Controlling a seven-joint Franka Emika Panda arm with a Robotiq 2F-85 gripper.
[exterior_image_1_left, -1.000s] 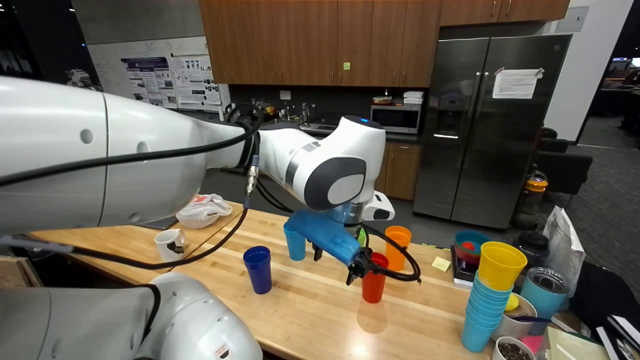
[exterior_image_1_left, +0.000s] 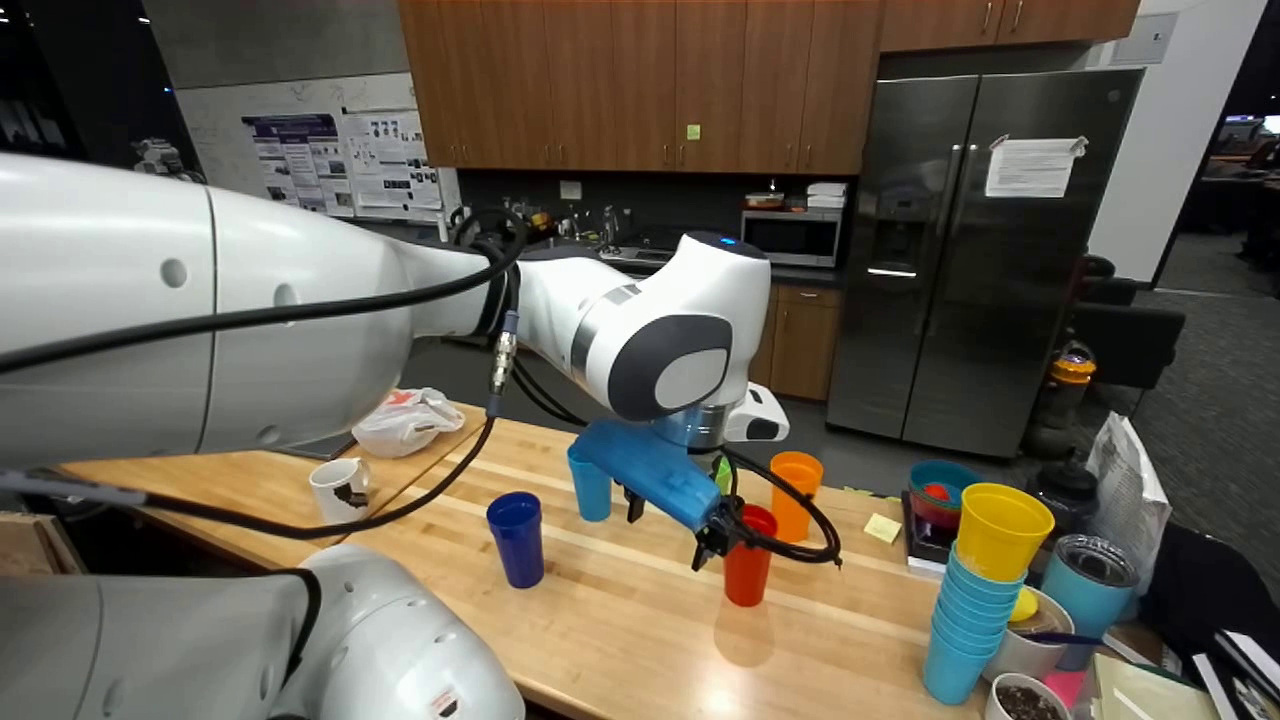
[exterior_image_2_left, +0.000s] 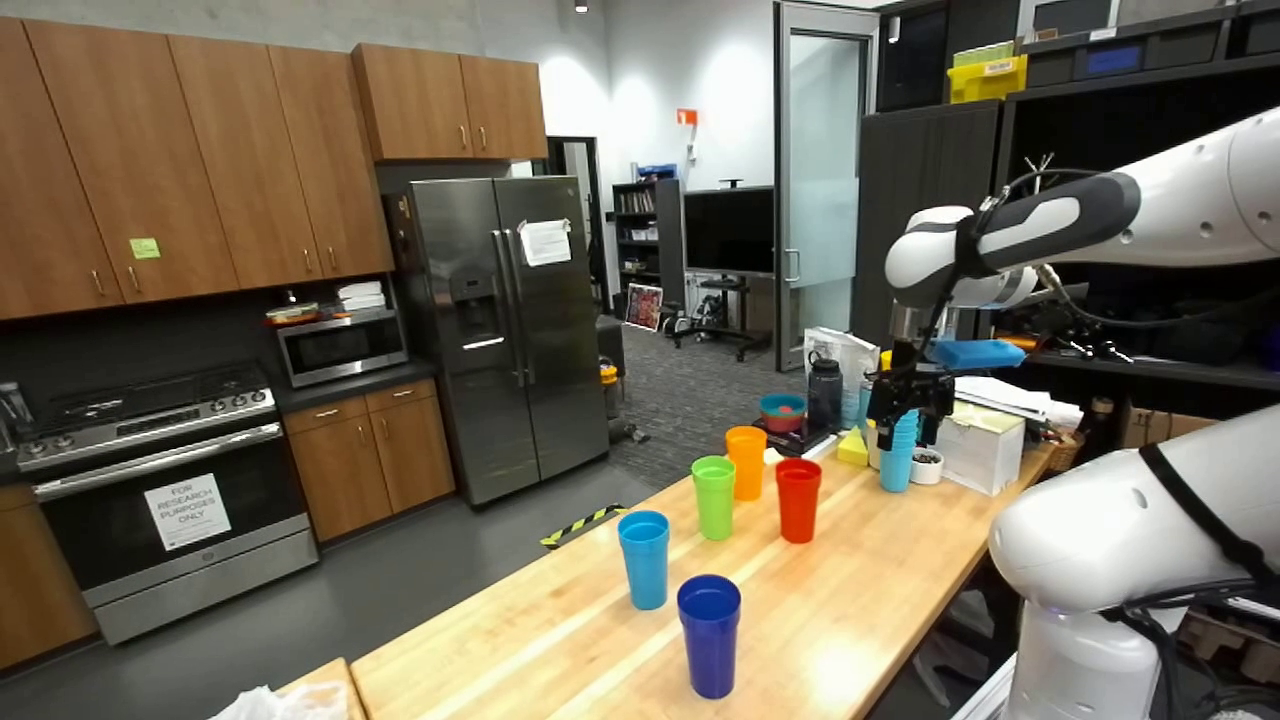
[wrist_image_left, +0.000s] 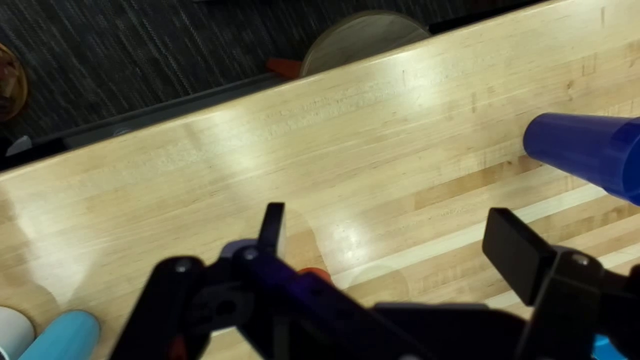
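My gripper is open above the wooden table, with only bare tabletop visible between its fingers. In exterior view 1 the gripper (exterior_image_1_left: 667, 533) hangs over the table, between the dark blue cup (exterior_image_1_left: 516, 540) and the red cup (exterior_image_1_left: 746, 558). A light blue cup (exterior_image_2_left: 645, 560), a green cup (exterior_image_2_left: 714, 497) and an orange cup (exterior_image_2_left: 746, 462) stand upright behind these. In the wrist view the dark blue cup (wrist_image_left: 579, 147) lies right of the fingers, clear of them. Of the red cup (wrist_image_left: 314, 274), just a sliver shows beside the left finger.
A stack of light blue cups with a yellow cup (exterior_image_1_left: 1002, 528) on top stands at the table's right end, near a tumbler (exterior_image_1_left: 1086, 588) and a white pot (exterior_image_1_left: 1026, 698). A white mug (exterior_image_1_left: 342, 490) and a plastic bag (exterior_image_1_left: 405, 420) sit left. The table's front middle is clear.
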